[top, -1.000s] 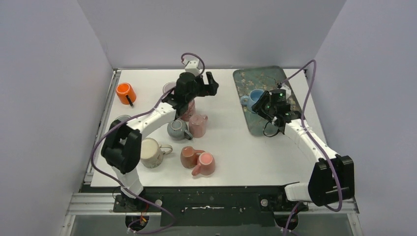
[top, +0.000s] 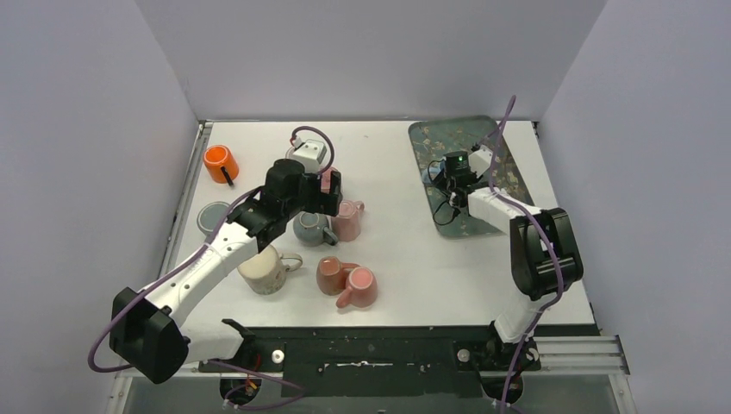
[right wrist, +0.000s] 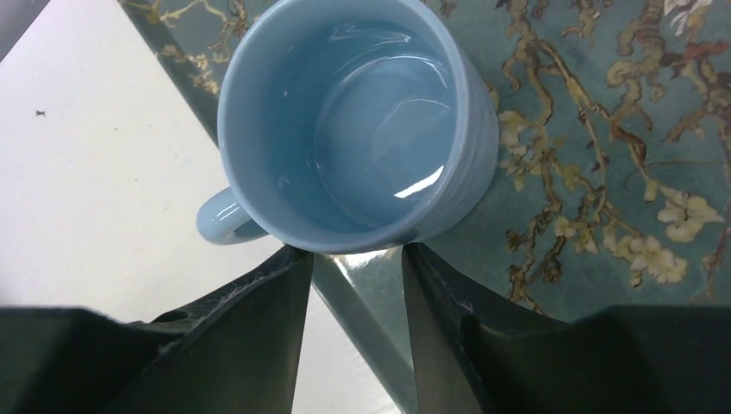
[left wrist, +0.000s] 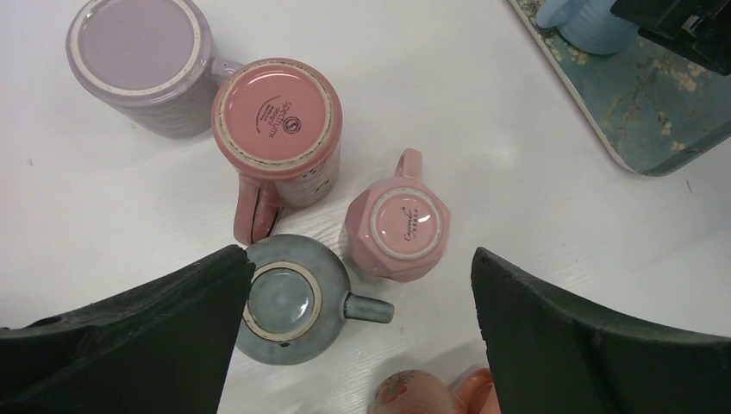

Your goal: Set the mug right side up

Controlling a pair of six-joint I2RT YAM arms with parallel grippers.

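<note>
In the right wrist view a light blue mug (right wrist: 371,129) stands on the green patterned tray (right wrist: 362,310), its mouth towards the camera and its handle at lower left. My right gripper is part open, fingertips at the mug's near rim; whether they touch it cannot be told. From above, the right arm mostly hides this mug. My left gripper is open and empty above upside-down mugs: a grey-blue mug (left wrist: 293,302), a faceted pink mug (left wrist: 405,226), a taller pink mug (left wrist: 278,116) and a lilac mug (left wrist: 138,47).
Two reddish mugs (top: 359,287) lie near the table's front middle. A cream mug (top: 265,270) and an orange mug (top: 221,162) are on the left, with a round grey item (top: 212,217) between. White table (top: 401,276) is free between the mugs and the tray.
My left arm has swung left and towards the front, over the mug group. The right gripper has moved left to the blue mug, covering most of it from above.
</note>
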